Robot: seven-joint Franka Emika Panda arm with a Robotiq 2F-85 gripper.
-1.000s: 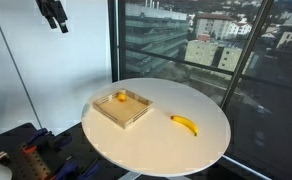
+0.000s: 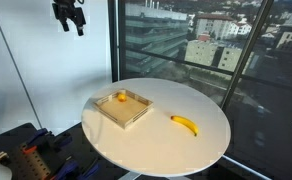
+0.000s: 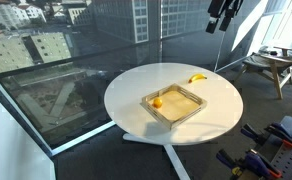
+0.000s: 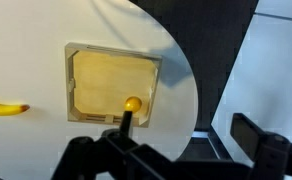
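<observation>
My gripper (image 2: 73, 31) hangs high above and to the left of the table in exterior view 1. In the wrist view its two fingers stand wide apart, with nothing between them. Far below, a shallow wooden tray (image 4: 70, 75) rests on the round white table (image 2: 161, 155). A small orange fruit (image 4: 133, 104) sits inside it, near one side. Apart from the tray, a yellow banana (image 2: 185, 124) lies on the bare tabletop; it shows partly at the left edge of the wrist view.
Much of the tabletop around the tray and banana is clear. Large windows (image 2: 166, 50) run behind the table. A wooden chair (image 3: 278, 66) stands beyond it in exterior view 2.
In exterior view 1 my gripper has shifted to the right and slightly down. The tray, the orange fruit and the banana have stayed in place.
</observation>
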